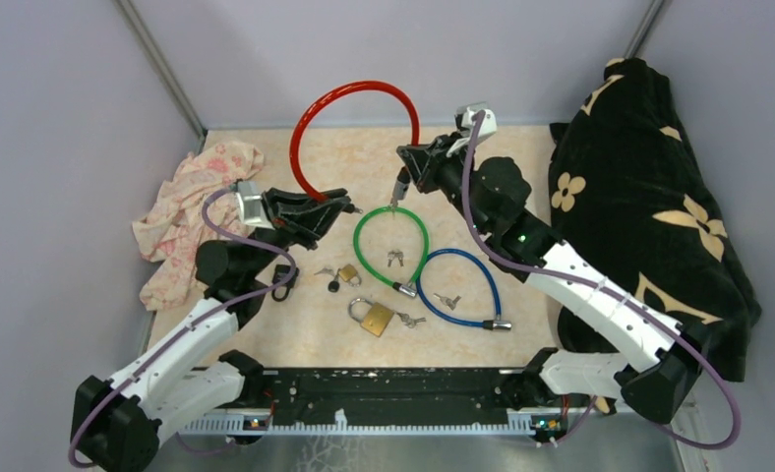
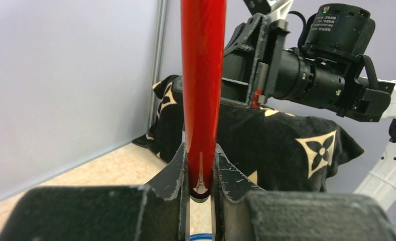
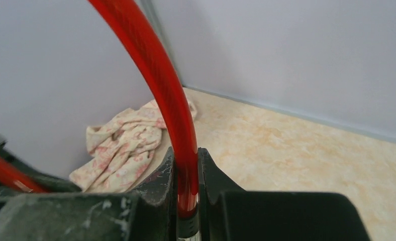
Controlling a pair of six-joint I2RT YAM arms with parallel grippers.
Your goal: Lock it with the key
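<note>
A red cable lock (image 1: 359,87) arches in the air between my two grippers. My left gripper (image 1: 330,208) is part open around one end of it; the bare metal tip (image 1: 354,208) sticks out past the fingers. In the left wrist view, the finger pads (image 2: 176,173) flank the red cable (image 2: 202,90). My right gripper (image 1: 412,163) is shut on the other end, with the lock cylinder (image 1: 400,185) hanging below. Both fingers (image 3: 161,181) press against the red cable (image 3: 178,115) in the right wrist view. Tip and cylinder are apart. Whether a key sits in the cylinder is unclear.
A green cable lock (image 1: 358,244), a blue cable lock (image 1: 492,280), a large brass padlock (image 1: 376,320), a small padlock (image 1: 348,273) and loose keys (image 1: 395,257) lie on the table. A pink cloth (image 1: 167,231) is at left, a black cushion (image 1: 639,206) at right.
</note>
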